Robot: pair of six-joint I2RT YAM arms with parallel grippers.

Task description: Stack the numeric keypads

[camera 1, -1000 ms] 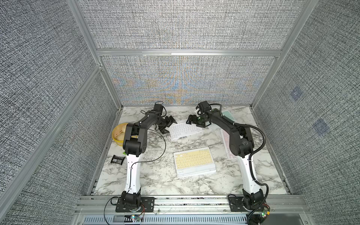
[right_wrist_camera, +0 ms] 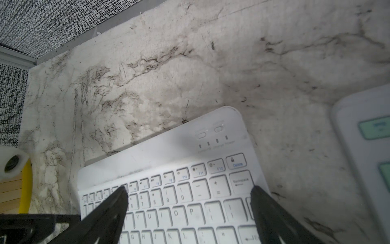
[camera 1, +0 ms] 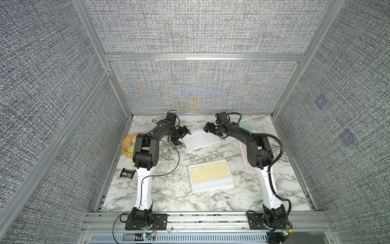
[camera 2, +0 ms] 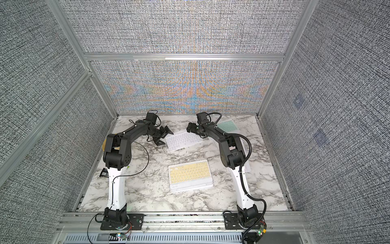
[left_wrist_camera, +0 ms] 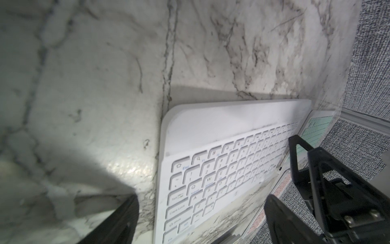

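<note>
A white keyboard lies at the back middle, with my left gripper open at its left end and my right gripper open over its right end, nothing held in either. At the front middle a yellow-keyed keyboard rests on what looks like a white keyboard. A mint keyboard and a pink keyboard lie to the right, partly hidden by my right arm.
A yellow container and a small black packet sit at the left, partly behind my left arm in the top right view. Bare marble table shows round the front stack; mesh walls enclose the table.
My right gripper and wrist have shifted slightly right, and its arm has moved a little. The left arm and the other keyboards look practically unchanged, but the white keyboard at the back has turned slightly, its right end towards the back.
</note>
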